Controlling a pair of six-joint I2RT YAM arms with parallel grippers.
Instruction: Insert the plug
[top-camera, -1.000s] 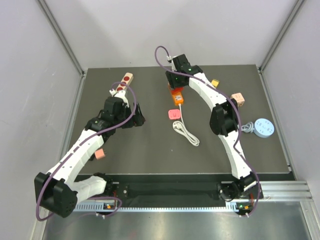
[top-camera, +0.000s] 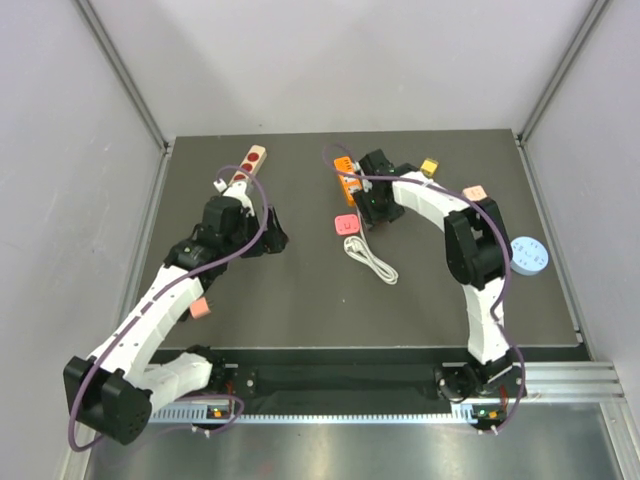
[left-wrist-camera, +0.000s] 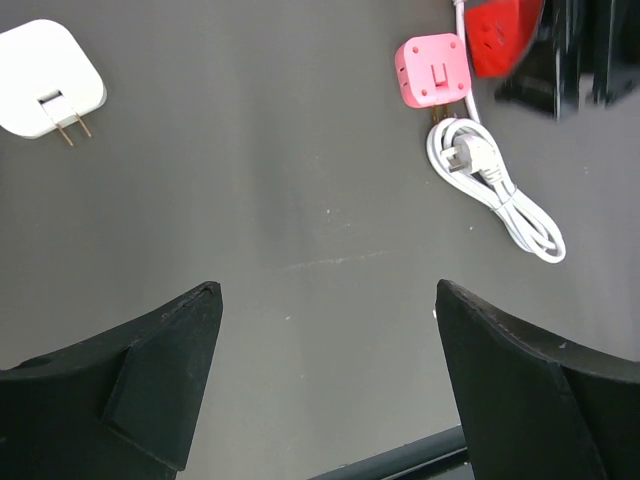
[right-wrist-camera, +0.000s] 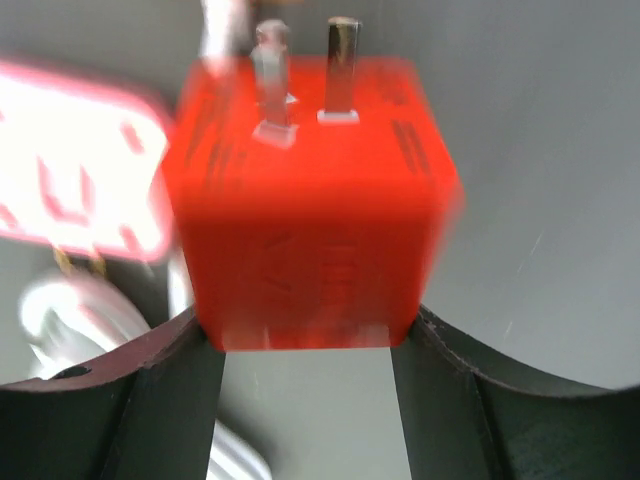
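My right gripper (top-camera: 370, 208) is shut on a red plug (right-wrist-camera: 310, 220) with two metal prongs, held just right of the orange power strip (top-camera: 349, 174) near the pink adapter (top-camera: 346, 225). A white cable (top-camera: 372, 262) lies coiled below the adapter. My left gripper hangs over the left middle of the board with its fingers wide apart and nothing between them. In the left wrist view a white adapter (left-wrist-camera: 50, 75) with prongs lies at the upper left.
A beige strip (top-camera: 255, 160) lies back left, a small block (top-camera: 200, 308) front left, a yellow block (top-camera: 429, 166) and pink-tan block (top-camera: 474, 192) back right, a round blue-white device (top-camera: 529, 256) at right. The centre front is clear.
My right gripper has moved down toward the front and slightly right, off the orange strip, with the red plug in it. The left arm has hardly moved.
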